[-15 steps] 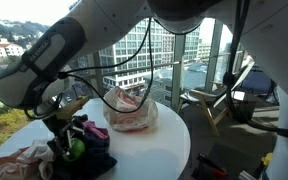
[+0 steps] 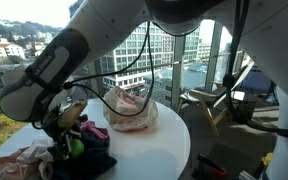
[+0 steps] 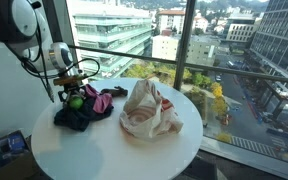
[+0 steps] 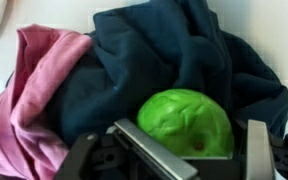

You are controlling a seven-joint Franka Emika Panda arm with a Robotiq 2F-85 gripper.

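A round green object (image 4: pixel 186 123), perhaps a fruit or ball, rests on dark navy cloth (image 4: pixel 134 50). In the wrist view it lies between and just beyond the fingers of my gripper, which is open. Whether the fingers touch it cannot be told. Pink cloth (image 4: pixel 46 85) lies against the left side of the dark cloth. From the second exterior view, the green object (image 3: pixel 76 102) shows under the gripper (image 3: pixel 71 92) at the table's left side.
A white plastic bag with red print (image 3: pixel 151 110) stands on the round white table (image 3: pixel 104 155). The table's front and right parts are bare. Pale cloth (image 2: pixel 22 163) lies at the left in the first exterior view. Large windows stand behind, and a folding chair (image 2: pixel 224 95) is at the right.
The arm's wrist has shifted slightly right and down in the first exterior view. The green object and the cloths seem to lie where they were.
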